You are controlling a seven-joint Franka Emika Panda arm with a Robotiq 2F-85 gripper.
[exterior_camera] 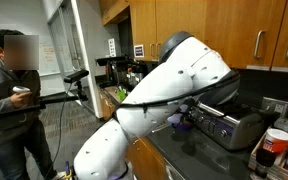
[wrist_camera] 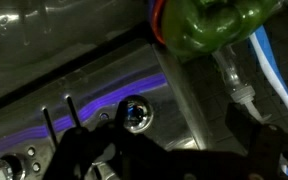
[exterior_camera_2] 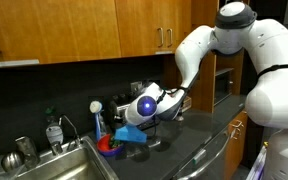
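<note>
My gripper stands open in the wrist view, its dark fingers spread along the bottom edge with nothing visible between them. In front of it is the metal face of a toaster oven, with a shiny knob (wrist_camera: 136,113) and a second knob (wrist_camera: 6,168). A purple-blue streak crosses this panel. A glossy green item (wrist_camera: 209,22) with a red edge beside it lies at the top right. In exterior view 1, the toaster oven (exterior_camera: 237,130) stands on the counter; the arm largely hides the gripper there.
A clear bottle-like piece (wrist_camera: 229,75) and a blue-and-white strip lie right of the oven. Exterior view 2 shows a sink (exterior_camera_2: 69,165) and a red container (exterior_camera_2: 106,147). Cups (exterior_camera: 276,142) stand at the counter's right. A person (exterior_camera: 19,95) stands at the left.
</note>
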